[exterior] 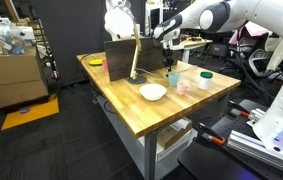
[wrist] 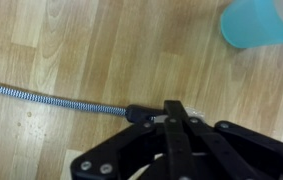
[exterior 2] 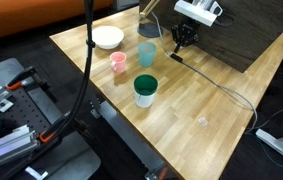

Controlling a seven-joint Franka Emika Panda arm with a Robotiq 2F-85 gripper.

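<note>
My gripper is shut, low over the wooden table, at the black end piece (wrist: 141, 113) of a grey, spring-like cable (wrist: 56, 100). Its black fingers come close to that end piece in the wrist view; I cannot tell whether they touch it, and nothing clearly shows between them. In exterior view 2 the cable (exterior 2: 228, 87) runs from just under the gripper (exterior 2: 175, 47) across the table towards the right. A teal cup (exterior 2: 147, 53) stands beside the gripper, and its rounded side fills the upper right of the wrist view.
A pink cup (exterior 2: 118, 62), a white bowl (exterior 2: 108, 37) and a white cup with a green inside (exterior 2: 145, 92) stand on the table. Behind the gripper rises a dark panel (exterior 2: 236, 42); a lamp (exterior 2: 149, 14) is at the back. Bare wood lies at the front right.
</note>
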